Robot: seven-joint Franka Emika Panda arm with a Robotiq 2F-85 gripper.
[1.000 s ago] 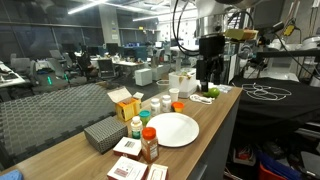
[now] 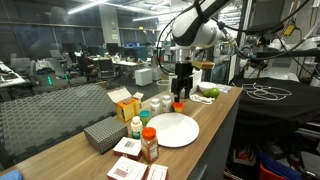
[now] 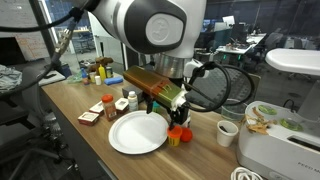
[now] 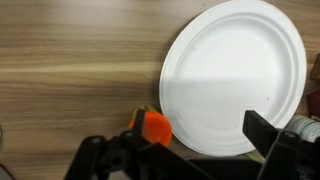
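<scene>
My gripper stands open above the counter, its two dark fingers spread wide at the bottom of the wrist view with nothing held between them. An orange cup (image 4: 157, 128) lies below, beside the left finger and partly hidden by the gripper body. Touching or nearly touching it is the round white plate (image 4: 235, 75), empty, at the right of that view. In exterior view 1 the gripper (image 2: 183, 86) hangs just over the orange cup (image 2: 178, 107), behind the plate (image 2: 175, 130). Exterior view 2 shows the orange cup (image 3: 174, 137) at the plate's edge.
A red item (image 3: 187, 133) sits right beside the orange cup. White cups (image 3: 227, 132), an orange-lidded jar (image 2: 149, 145), small boxes (image 2: 128, 148) and an open yellow carton (image 2: 126, 105) crowd the counter. Bare wood (image 4: 70, 70) shows left of the plate in the wrist view.
Over the last second the arm has come leftward in exterior view 1, from over the back of the counter to over the orange cup. The objects on the counter have stayed put.
</scene>
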